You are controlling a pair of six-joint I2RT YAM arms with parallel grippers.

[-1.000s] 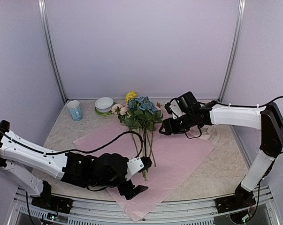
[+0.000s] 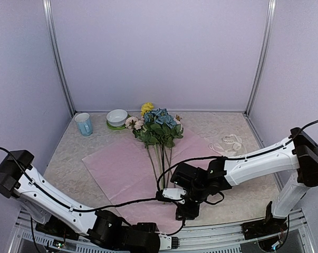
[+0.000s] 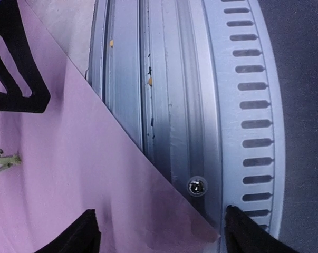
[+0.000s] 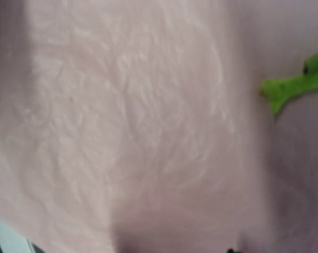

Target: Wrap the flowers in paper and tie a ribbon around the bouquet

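Note:
The bouquet of fake flowers (image 2: 157,122), in blue, yellow and pale pink with green leaves, lies on the pink wrapping paper (image 2: 114,163). Its stems point toward the front. At the front edge my left gripper has its fingers (image 3: 77,235) apart, with the corner of the pink paper (image 3: 185,232) in the gap between them. My right gripper (image 2: 187,211), open, is low over the front of the paper beside the stem ends; one black finger of it (image 3: 21,63) shows in the left wrist view. A green stem end (image 4: 285,90) appears in the right wrist view.
White ribbon (image 2: 232,143) lies loose on the right of the table. A blue mug (image 2: 84,124) and a white bowl (image 2: 117,117) on a green dish stand at the back left. The metal rail (image 3: 169,126) runs along the front edge.
Both arms have come toward the front edge, the right one from beside the flowers, the left one from near the stem ends. The white ribbon now shows more fully.

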